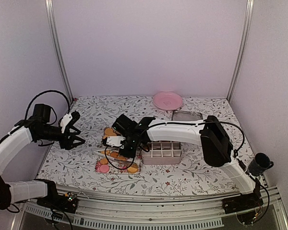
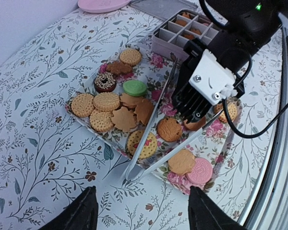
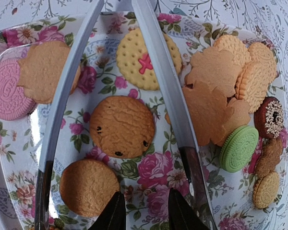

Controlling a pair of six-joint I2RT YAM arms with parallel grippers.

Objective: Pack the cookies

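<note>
A floral tray holds assorted cookies, among them a pink one, a green one and a donut-like one. Metal tongs lie across the tray. My right gripper points down over the tray between the tongs' two arms, fingers apart, no cookie between them. My left gripper is left of the tray, fingers apart with nothing between them. A pink compartment box beside the tray has cookies in some cells.
A pink plate and a clear container stand at the back. A dark cup-like object is at the far right. The table left of the tray is clear.
</note>
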